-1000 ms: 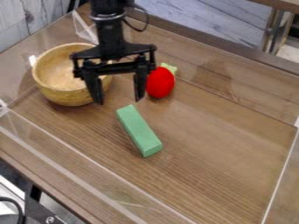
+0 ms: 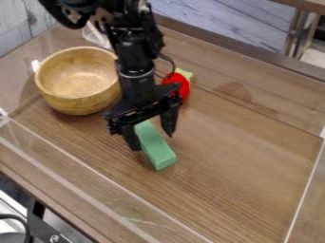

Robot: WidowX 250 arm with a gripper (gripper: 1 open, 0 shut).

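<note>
The black gripper [image 2: 143,123] hangs at the centre of the camera view, open, its fingers lowered on either side of the upper end of a green bar [image 2: 156,152] lying on the wooden table. Whether the fingers touch the bar I cannot tell. A red rounded object [image 2: 180,87], partly hidden by the arm, lies behind the gripper.
A wooden bowl [image 2: 70,81] sits at the upper left. A small light green item [image 2: 184,73] lies behind the red object. The right part of the table [image 2: 254,152] is clear. A shelf edge shows at the top right.
The gripper has moved right and down from over the bowl's near side to the upper end of the green bar. The objects on the table look unmoved.
</note>
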